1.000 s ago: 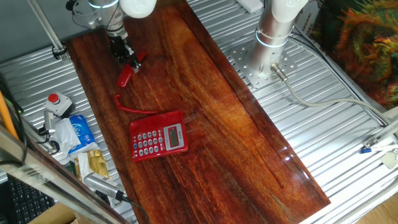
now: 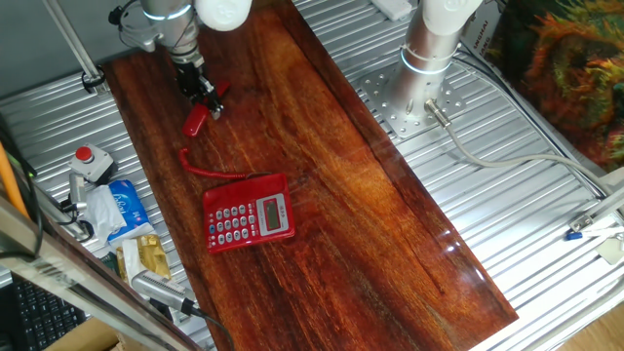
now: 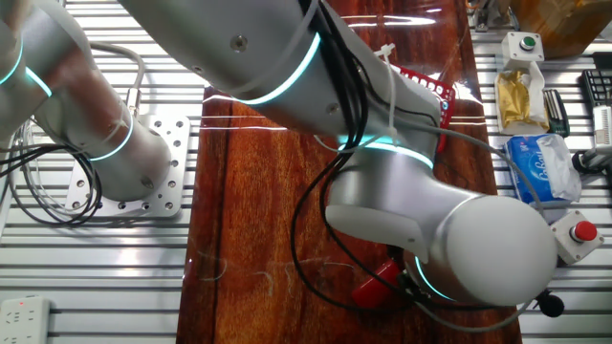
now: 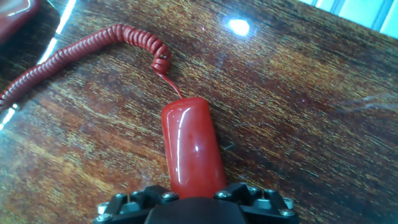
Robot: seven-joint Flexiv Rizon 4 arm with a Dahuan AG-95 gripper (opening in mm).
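A red telephone handset [image 2: 197,120] lies on the wooden board, apart from its red phone base [image 2: 234,232] with the keypad and small display. My gripper [image 2: 211,105] is low over the handset's middle. In the wrist view the handset [image 4: 194,146] runs down into the space between the black fingers, with its lower part hidden. Whether they press on it or stand clear cannot be made out. The coiled red cord [image 4: 93,51] leaves the handset's far end. In exterior view 2 the arm covers the gripper and most of the handset [image 3: 375,287].
Beside the board lie a blue-white tissue pack [image 2: 127,210] and a red-button box [image 2: 91,163]. My arm [image 2: 419,83] stands on a metal plate at the opposite side of the board. Much of the board [image 2: 380,263] around the phone base is bare.
My gripper has shifted very slightly around the handset, with the arm a touch lower in exterior view 1. The handset and phone base look unmoved.
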